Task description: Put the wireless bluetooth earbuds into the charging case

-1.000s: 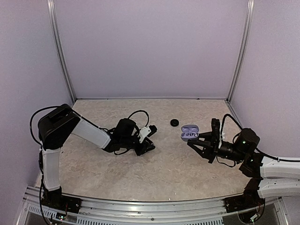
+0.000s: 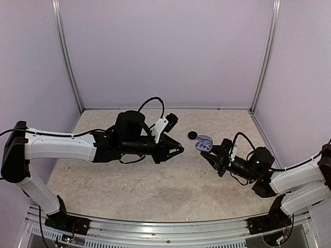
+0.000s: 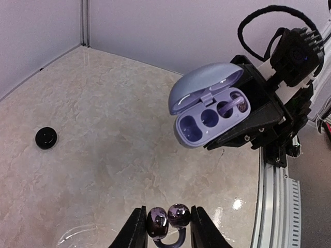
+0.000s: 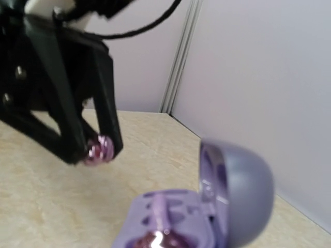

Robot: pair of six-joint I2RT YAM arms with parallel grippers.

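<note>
The purple charging case [image 2: 204, 146], lid raised, is in the grasp of my right gripper [image 2: 211, 155] above the table. In the left wrist view the opened case [image 3: 209, 118] faces the camera tilted; one earbud [image 3: 230, 105] lies in its right-hand part, and the left-hand wells look empty. My left gripper is shut on the other earbud [image 3: 157, 222], whose dark glossy surface shows between the fingertips. Seen from the right wrist, that earbud [image 4: 99, 150] hangs apart from the case [image 4: 178, 219], up and to the left of it. The right fingers are hidden there.
A small round black object [image 2: 192, 135] lies on the table behind the two grippers. The marble-patterned table [image 2: 160, 199] is otherwise bare, with pale walls at the back and sides.
My left gripper has risen and moved right, closing the gap to the case. The right gripper has shifted slightly left with the case, which is now tilted differently.
</note>
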